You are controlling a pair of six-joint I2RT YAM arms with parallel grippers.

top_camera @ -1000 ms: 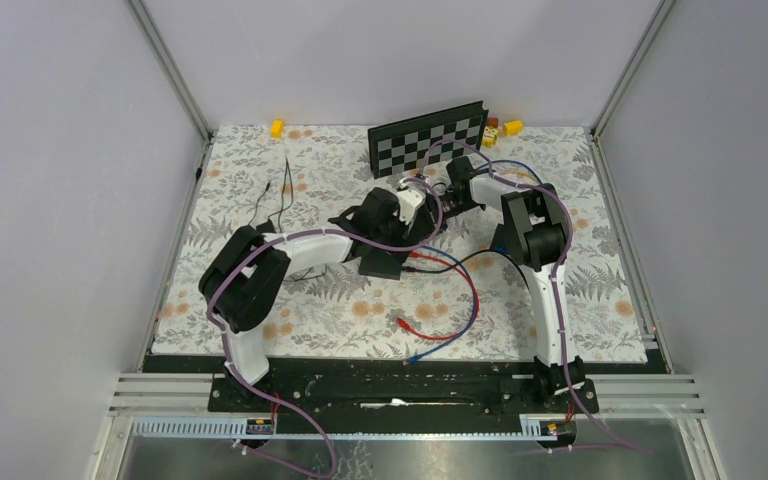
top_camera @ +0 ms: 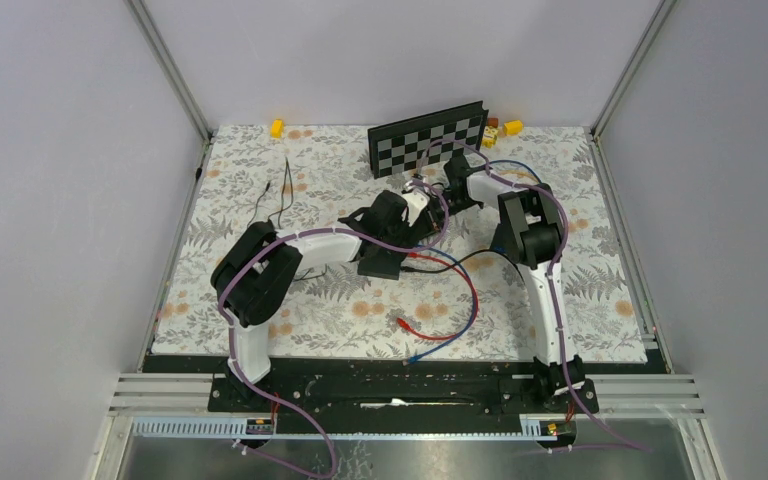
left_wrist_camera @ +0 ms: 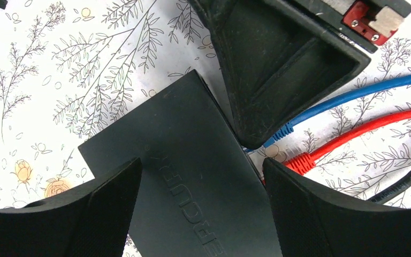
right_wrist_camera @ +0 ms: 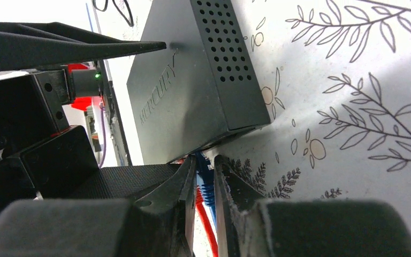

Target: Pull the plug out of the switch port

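Note:
The black switch box (left_wrist_camera: 182,160) lies on the patterned mat, with blue (left_wrist_camera: 353,93) and red (left_wrist_camera: 353,131) cable plugs in its side. In the left wrist view my left gripper is over the box, its fingers apart on either side. In the right wrist view my right gripper has its fingertips either side of the blue plug (right_wrist_camera: 203,166) at the port edge; whether they press on it is unclear. The right gripper's dark body is also beside the box in the left wrist view, its tip at the box's edge.
A checkerboard (top_camera: 420,140) stands at the back with yellow blocks (top_camera: 513,128) beside it. Thin dark cables lie on the left of the mat. A loose red cable end (top_camera: 403,323) lies toward the front.
The left arm has shifted slightly to the right over the box. The right arm has moved very little.

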